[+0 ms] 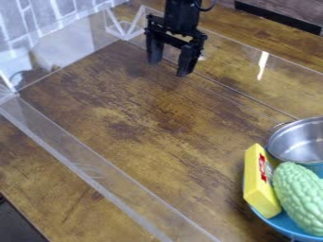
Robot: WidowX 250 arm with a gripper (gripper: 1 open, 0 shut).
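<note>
The black gripper [171,53] hangs at the top middle over the bare wooden tabletop, its two fingers spread apart. Nothing shows between them. At the lower right, a yellow box [259,180] with a red label and a pale green textured vegetable [303,198] sit in a blue bowl [280,227].
A steel pot [299,142] stands at the right edge above the bowl. Clear strips [89,175] run along the left and upper sides. A silvery wall [38,28] is at the upper left. The middle and left of the table are free.
</note>
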